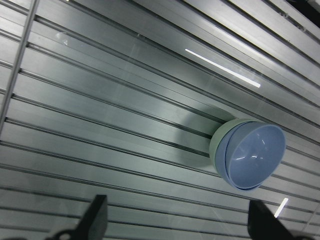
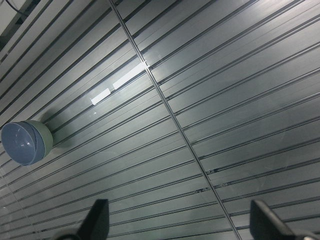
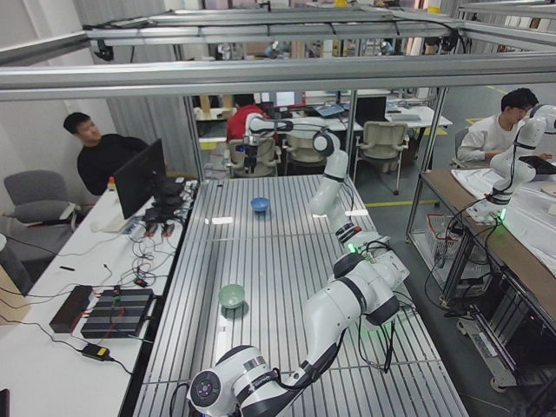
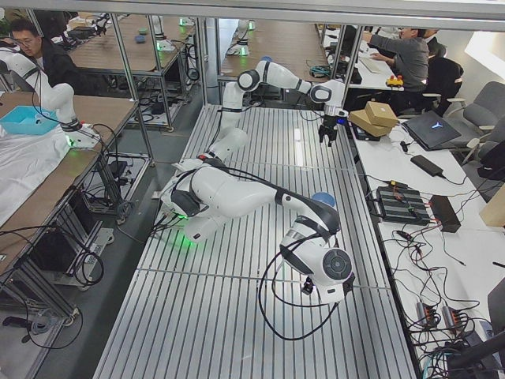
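In the left wrist view, a stack of blue bowls (image 1: pixel 255 155) nested in a pale green bowl (image 1: pixel 217 137) lies right of centre, above my left gripper, which is open and empty. The right wrist view has the same stack (image 2: pixel 20 142) at the far left, away from my right gripper, also open and empty. In the camera left view a green bowl (image 3: pixel 232 295) and a blue bowl (image 3: pixel 259 204) stand apart, unlike in the wrist views. The camera right view shows blue (image 4: pixel 322 197) partly behind the near arm.
The slatted metal table (image 4: pixel 197 332) is mostly clear around the bowls. A side desk (image 3: pixel 35 365) with a monitor, power boxes and cables runs along one edge. Frame posts, neighbouring robot tables and seated people surround the workspace.
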